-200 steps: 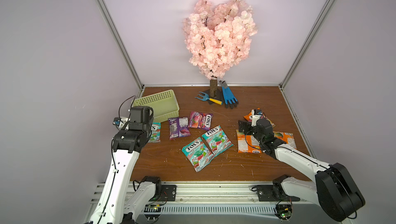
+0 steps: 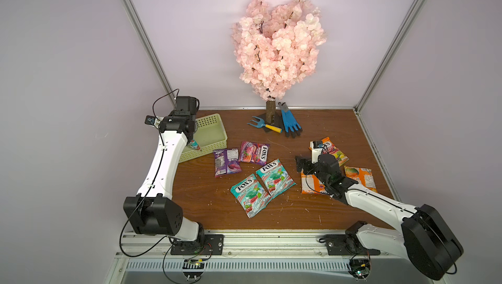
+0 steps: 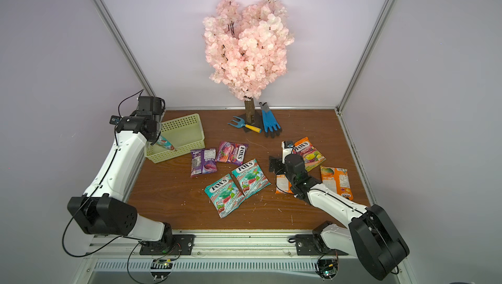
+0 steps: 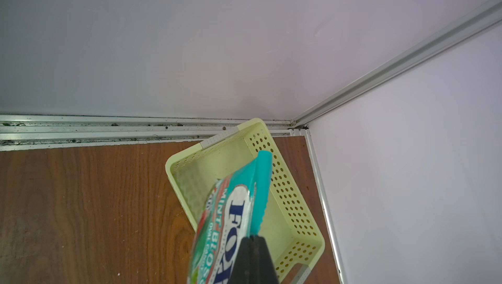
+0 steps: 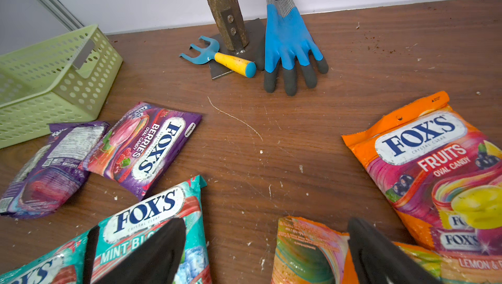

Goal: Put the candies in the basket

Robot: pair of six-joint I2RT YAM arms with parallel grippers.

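In the left wrist view, my left gripper is shut on the sealed edge of a teal mint candy bag (image 4: 230,226). The bag is held over the pale green basket (image 4: 282,177), whose visible floor is bare. Two more teal bags (image 2: 251,195) lie mid-table, with two purple berry bags (image 2: 227,162) beside the basket. Orange bags lie on the right side, among them a fruits bag (image 5: 434,163). My right gripper stands open above the table, nothing between its fingers; part of an orange bag (image 5: 308,250) shows below them.
At the back stand a blossom tree (image 2: 271,109), a blue hand fork with yellow handle (image 5: 224,60) and blue gloves (image 5: 290,38). The basket sits close to the back left corner walls. Bare table (image 2: 308,210) lies at the front and back right.
My left arm has carried the teal bag away from the front, from the table area before the basket to over it. The right gripper has shifted slightly left and toward the front.
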